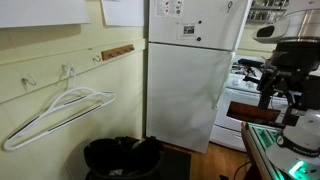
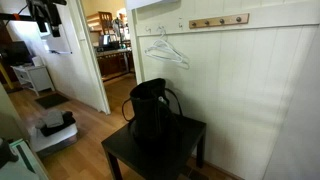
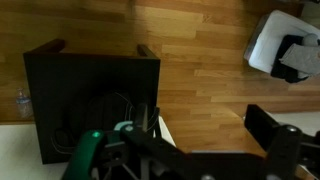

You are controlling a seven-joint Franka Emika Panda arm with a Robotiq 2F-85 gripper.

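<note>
In the wrist view my gripper stands open along the lower edge, with bare wood floor between its dark fingers. Exterior view 1 has the arm high at the right, well apart from the black bag (image 1: 122, 157). This bag (image 2: 152, 112), its strap looping out at the side, rests on a low black table (image 2: 190, 140). White hangers (image 1: 60, 118) dangle from a wall hook, also visible as hangers (image 2: 166, 48) above the bag. A white bin (image 3: 268, 42) holding dark and grey cloth sits on the floor.
A white fridge (image 1: 188, 95) and a stove (image 1: 232, 105) stand beyond the table. On the wall is a wooden hook rail (image 2: 220, 20). Open wood floor (image 3: 215, 80) lies between table and bin. A clear bottle (image 3: 23, 103) is at the far left.
</note>
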